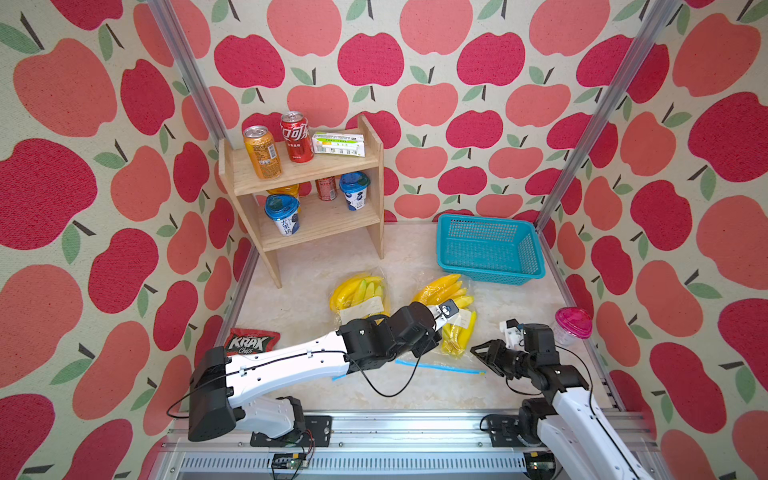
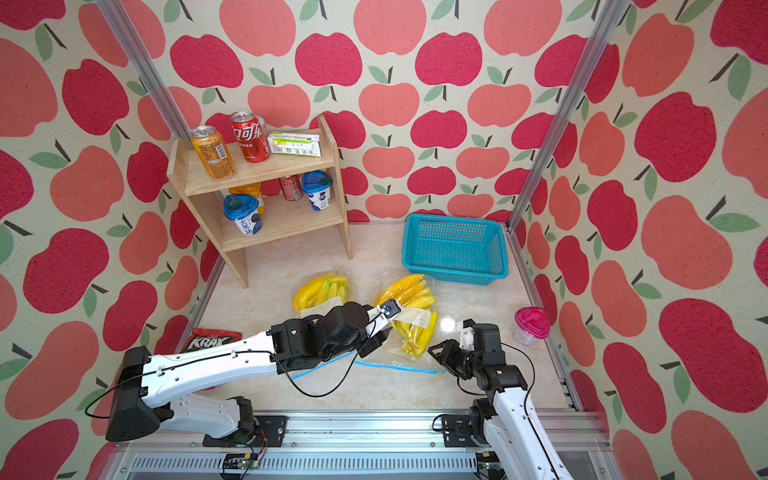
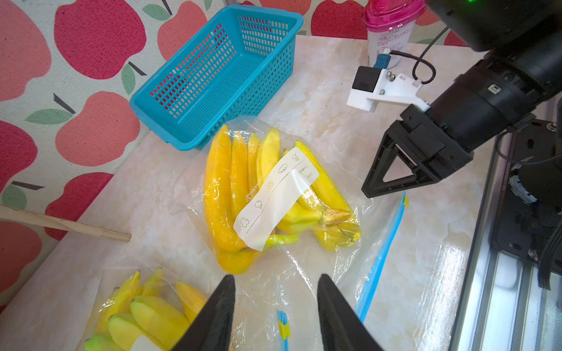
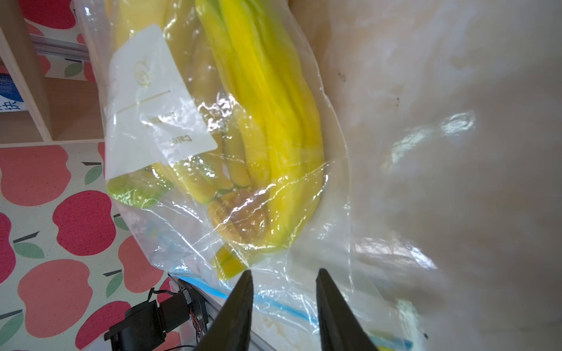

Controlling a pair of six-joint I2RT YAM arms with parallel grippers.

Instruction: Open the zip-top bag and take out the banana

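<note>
A clear zip bag (image 3: 304,266) of yellow bananas (image 3: 218,175) lies on the table, a white label across it. Its blue zip strip (image 3: 377,266) runs along the mouth. In the left wrist view, my left gripper has its fingers apart over the bag's mouth side, with clear film below. My right gripper is low at the bag's right edge by the strip. Its fingertips appear apart with film visible in the gap; whether they pinch it I cannot tell. A second banana bag (image 1: 357,294) lies to the left.
A teal basket (image 1: 489,272) stands behind the bag. A wooden shelf (image 1: 324,228) with cans and cups is at the back left. A pink-lidded cup (image 1: 572,324) sits at right, a red chips packet (image 1: 249,341) at left.
</note>
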